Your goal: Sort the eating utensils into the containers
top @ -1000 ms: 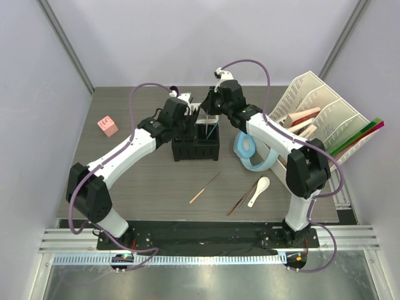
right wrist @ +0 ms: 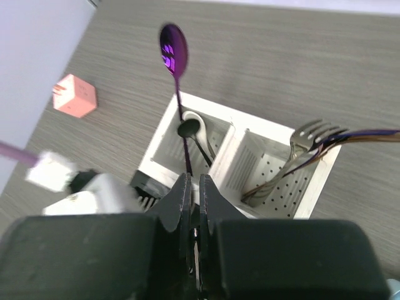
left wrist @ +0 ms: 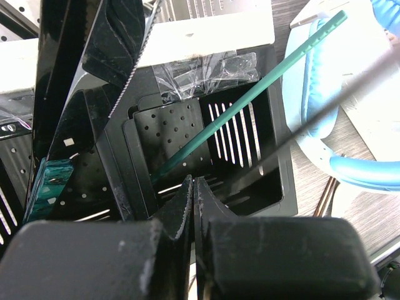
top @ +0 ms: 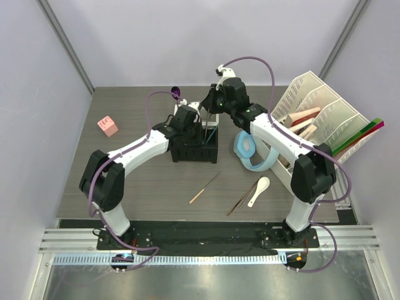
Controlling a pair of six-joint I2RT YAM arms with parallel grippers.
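Observation:
My left gripper is shut, nothing visible between its tips, over the black holder [left wrist: 287, 187], where a teal chopstick [left wrist: 250, 94] leans. My right gripper is shut on a thin utensil showing below its fingers in the right wrist view and as a thin vertical shaft in the top view; which utensil is unclear. Behind, the white holder [right wrist: 250, 126] contains forks [right wrist: 300, 144], a purple spoon [right wrist: 175, 53] and a small dark spoon [right wrist: 189, 129].
Loose chopsticks [top: 240, 201], a white spoon [top: 260, 187] and a wooden-handled stick [top: 199, 194] lie in front. A blue ring [top: 256, 166] and white rack [top: 312, 87] are right; a pink cube [top: 107, 125] is left.
My left arm has moved down and to the right over the holder from a second ago.

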